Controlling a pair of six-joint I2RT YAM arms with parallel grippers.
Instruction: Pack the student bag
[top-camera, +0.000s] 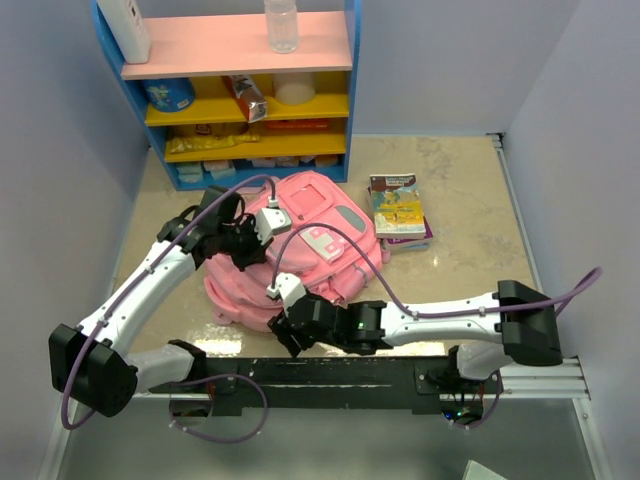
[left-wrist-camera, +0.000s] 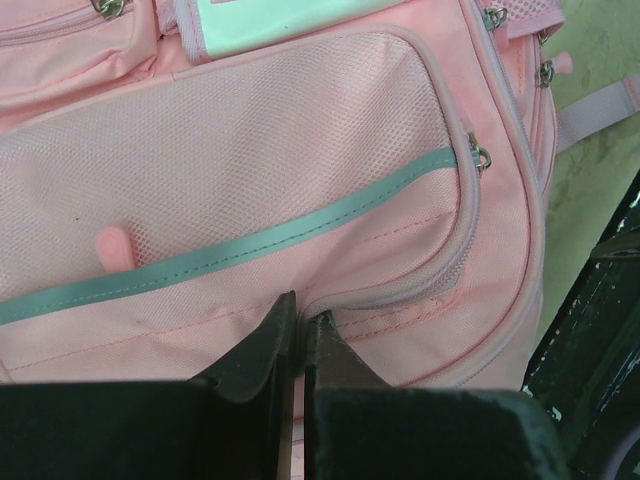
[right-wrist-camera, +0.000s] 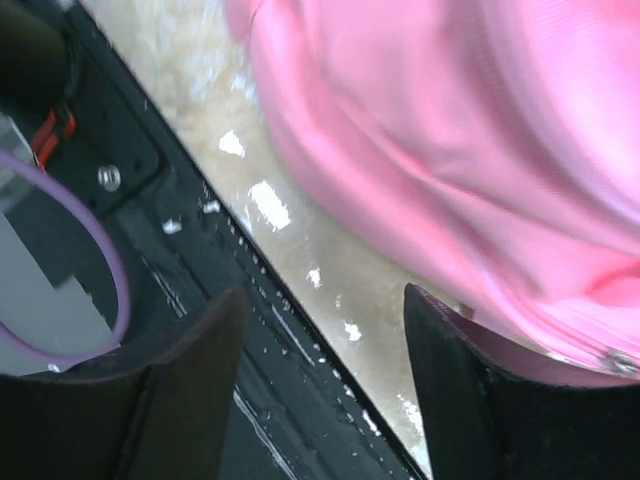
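Note:
The pink student bag (top-camera: 330, 205) lies flat on the table, its pockets and zips facing up. In the left wrist view my left gripper is shut on the piped edge of the bag's front pocket (left-wrist-camera: 300, 210). My right gripper (top-camera: 284, 330) is at the bag's lower edge near the table front. In the right wrist view its fingers (right-wrist-camera: 450, 370) stand apart with no object held between them, and the bag's pink side (right-wrist-camera: 420, 190) is to their right.
Several books (top-camera: 398, 210) are stacked to the right of the bag. Behind it stands a blue and yellow shelf (top-camera: 222, 107) with a bottle (top-camera: 282, 25), a can (top-camera: 170, 93) and snack packs. Bare table (top-camera: 465, 220) shows at the right.

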